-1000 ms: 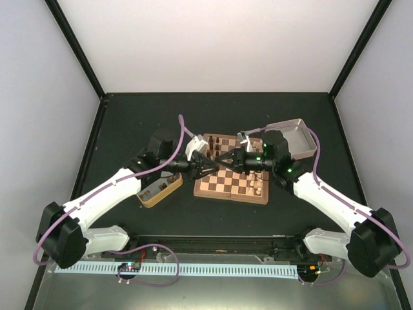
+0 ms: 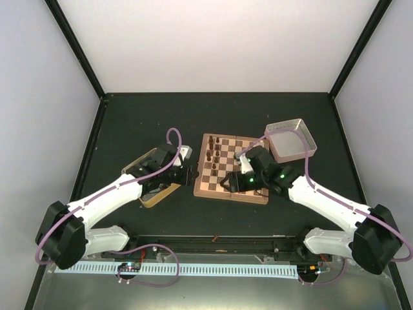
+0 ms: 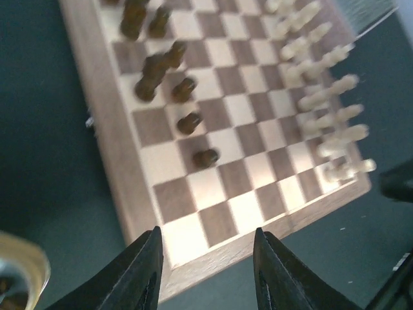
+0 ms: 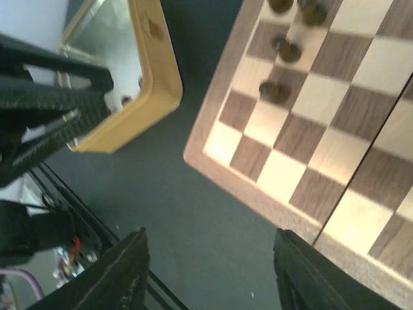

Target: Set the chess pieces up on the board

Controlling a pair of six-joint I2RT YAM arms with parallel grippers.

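Note:
The chessboard (image 2: 222, 194) holds dark pieces along its left half, among them a dark pawn (image 3: 206, 157), and rows of light pieces (image 3: 342, 135) along the right, partly hidden by the right arm in the top view. My left gripper (image 2: 192, 174) is beside the board's left edge; in its wrist view the fingers (image 3: 145, 271) are apart with nothing visible between them. My right gripper (image 2: 229, 184) is over the lower part of the board, open and empty in its wrist view, with its fingertips (image 4: 297, 258) at the board's near edge.
A yellow tray (image 4: 158, 90) with some pieces lies left of the board, partly under the left arm. A grey bin (image 2: 290, 148) stands at the back right. Bare dark table surrounds the board.
Both grippers have moved from meeting over the board's middle: the left back toward the yellow tray, the right toward the near side of the board.

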